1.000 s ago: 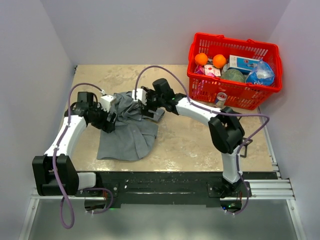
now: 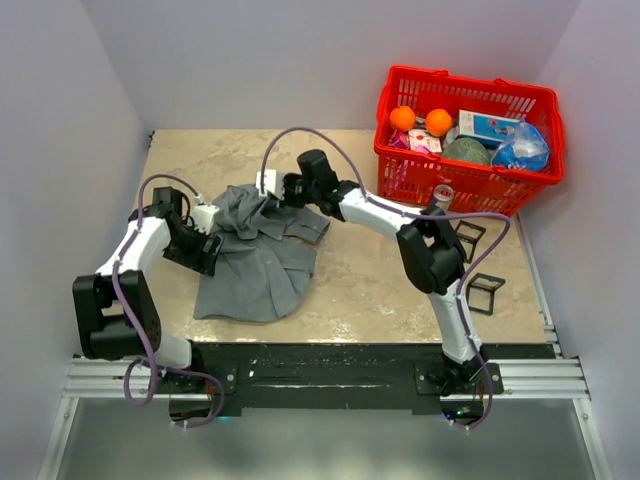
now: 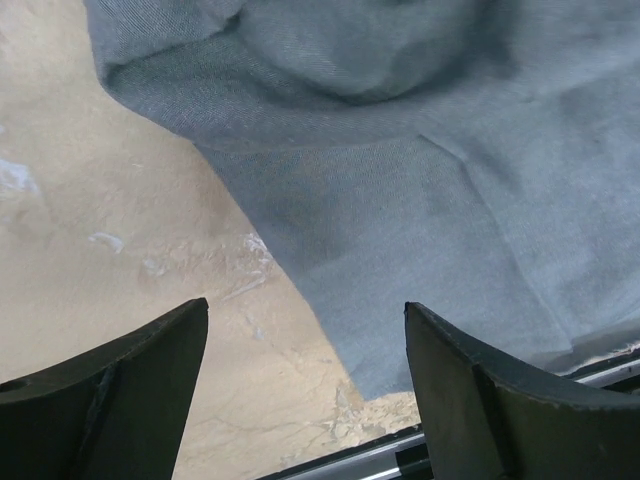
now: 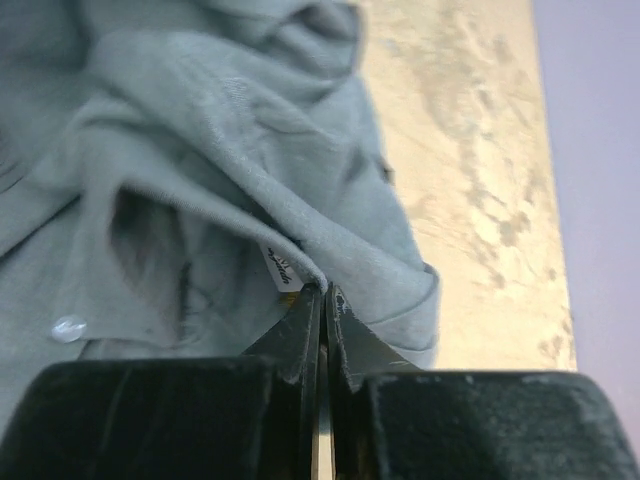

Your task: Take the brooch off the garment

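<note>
The grey garment (image 2: 258, 275) lies crumpled on the left half of the table. A small round shiny piece (image 4: 68, 328) sits on its cloth in the right wrist view; whether it is a brooch I cannot tell. My right gripper is shut at the upper part of the garment, with a thin fold of cloth running into its fingertips. At the garment's left edge, my left gripper stands open above the cloth and table, its fingers apart and nothing between them. A white printed label (image 4: 284, 270) shows under the pinched fold.
A red basket (image 2: 470, 185) holding oranges and packages stands at the back right. Beside its front lies a can (image 2: 442, 196). Two dark frames (image 2: 482, 292) rest near the right edge. Between garment and frames the table (image 2: 380, 295) is bare.
My right gripper has moved left and a little back over the garment's upper folds, and its arm has swung left. The left gripper has drawn slightly left and forward, away from the cloth.
</note>
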